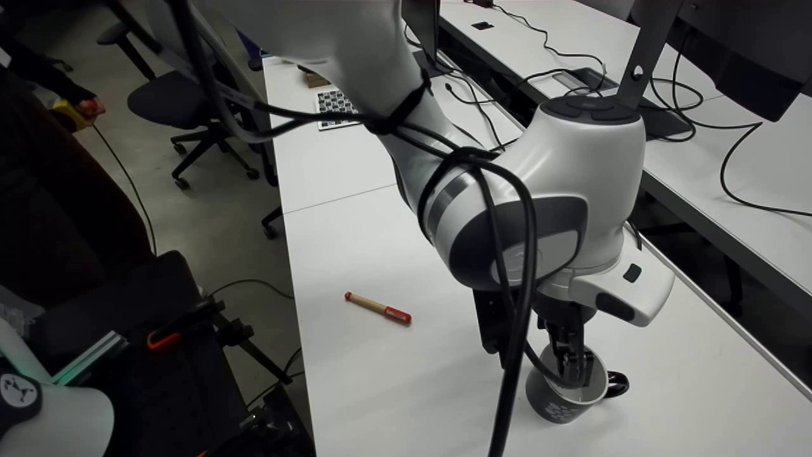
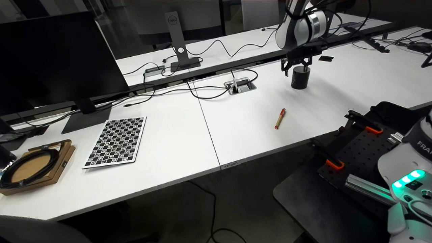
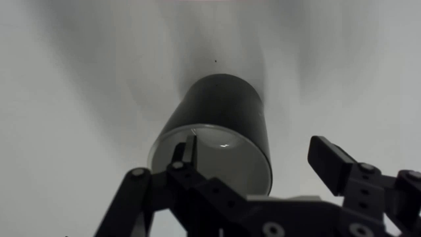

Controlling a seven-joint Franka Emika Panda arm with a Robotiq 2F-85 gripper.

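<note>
A dark mug [image 1: 556, 402] with a pale inside stands upright on the white table, its black handle [image 1: 617, 384] pointing right in exterior view 1. My gripper is open around one part of the mug's wall. In the wrist view, one finger [image 3: 190, 152] reaches into the mug's mouth, while the other finger [image 3: 329, 166] stays outside, to the right, with a gap to the wall. Exterior view 2 also has the mug [image 2: 300, 80] with one finger beside it and one at its opening. A red-and-tan marker [image 1: 378, 308] lies apart on the table.
A checkered board [image 2: 116, 141] and a cardboard box with coiled cable [image 2: 38, 166] rest farther along the table. A socket recess [image 2: 241, 86] with cables sits near its back edge. Open tabletop surrounds the mug, and the arm's own cable [image 1: 517, 320] hangs close by.
</note>
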